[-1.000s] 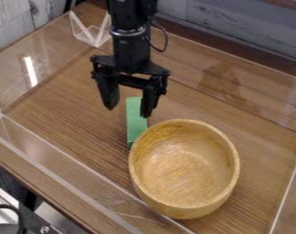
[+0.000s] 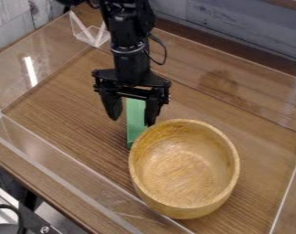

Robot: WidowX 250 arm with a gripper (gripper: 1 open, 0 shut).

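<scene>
My black gripper [image 2: 132,102] hangs from the top centre, open, its fingers on either side of the upper part of a green block [image 2: 136,128] that lies on the wooden table. A tan oval bowl [image 2: 185,172] sits just to the block's right and front, partly next to its lower end.
The wooden table [image 2: 53,119] has clear room to the left and at the back right. A wall rises behind, and a clear plastic piece is at the top left. A dark cable is at the bottom left corner.
The gripper's fingers have stayed open over the green block, and the gripper has shifted slightly. The block and bowl look unmoved.
</scene>
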